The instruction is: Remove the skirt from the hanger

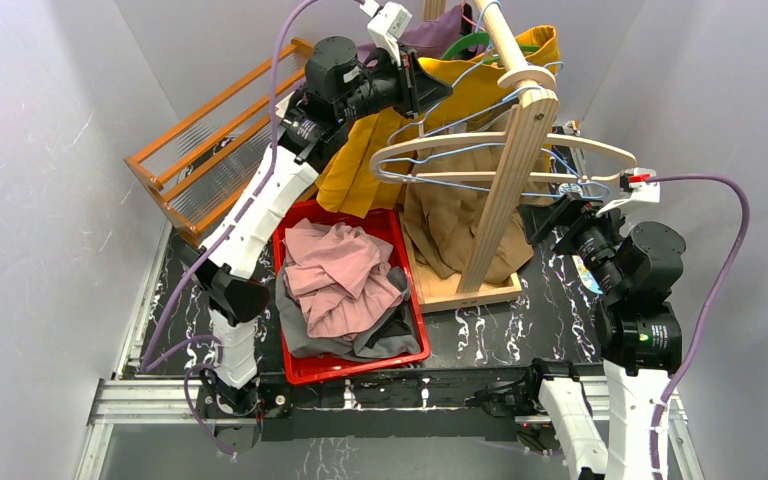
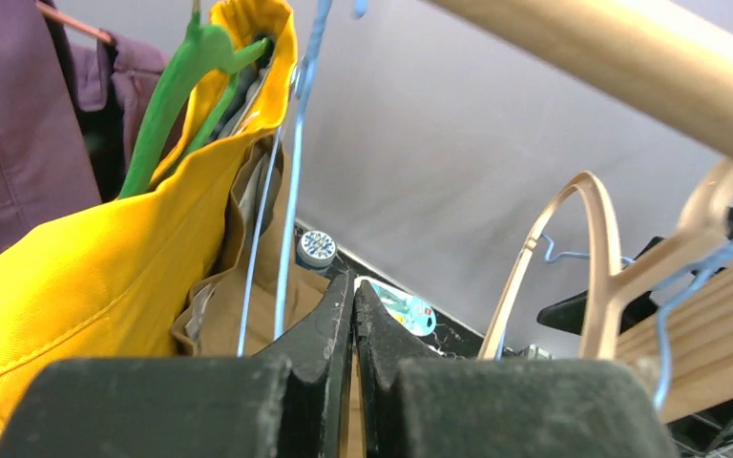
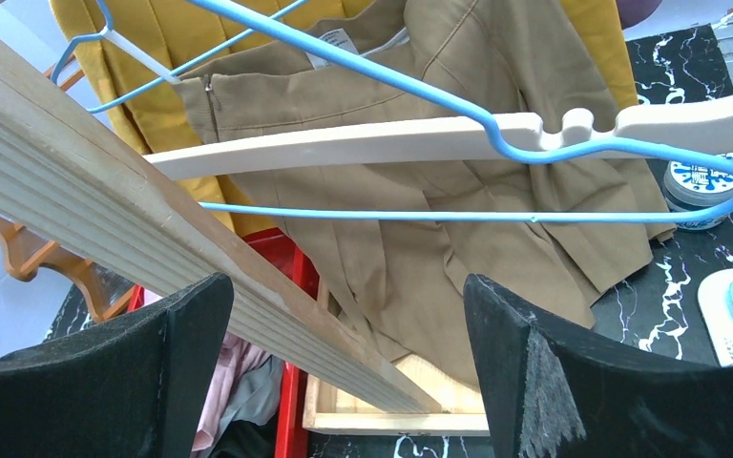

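Note:
A wooden rack holds garments on hangers: a yellow skirt (image 1: pixel 350 170), a khaki skirt (image 1: pixel 460 230) behind pale and blue hangers, and purple fabric (image 2: pixel 19 153) beside a green hanger (image 2: pixel 172 95). My left gripper (image 1: pixel 430 90) is raised at the yellow skirt, left of the top bar; it is shut, nothing visible between its fingertips. My right gripper (image 1: pixel 545 225) stands open right of the rack, facing the khaki skirt (image 3: pixel 449 258) and a blue hanger (image 3: pixel 363 213), nothing between its fingers.
A red bin (image 1: pixel 300 365) with pink and grey cloth stands at front left. An orange shelf (image 1: pixel 175 130) leans at back left. The rack's wooden post (image 1: pixel 490 230) stands between the grippers.

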